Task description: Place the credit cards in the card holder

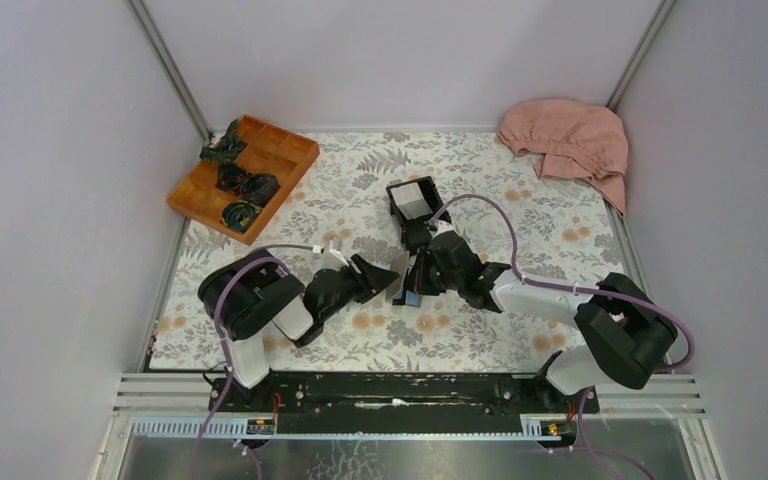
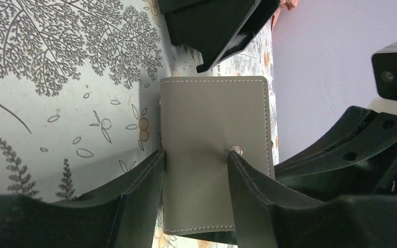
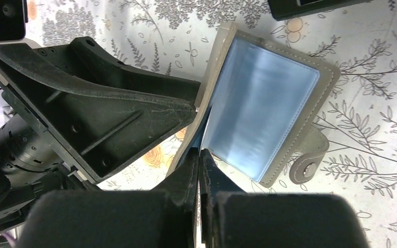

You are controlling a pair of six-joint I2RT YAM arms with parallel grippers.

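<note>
The grey-beige card holder point(image 1: 396, 283) stands open between my grippers, its blue sleeve pages point(image 3: 261, 103) facing the right wrist camera. My left gripper is partly open, with the plain outer cover point(image 2: 212, 119) showing between its separated fingers. In the right wrist view one left finger point(image 3: 155, 111) meets the cover's outer side. My right gripper is shut at the holder's inner fold. A thin pale edge point(image 3: 207, 126) rises by its tips; whether this is a card or a sleeve edge I cannot tell.
A black box point(image 1: 398, 206) with a white-filled compartment point(image 1: 410, 199) lies just behind the right gripper. The orange divided tray point(image 1: 295, 158) holds dark coiled items at back left. A pink cloth point(image 1: 570, 145) lies at back right. The table's front stretch is clear.
</note>
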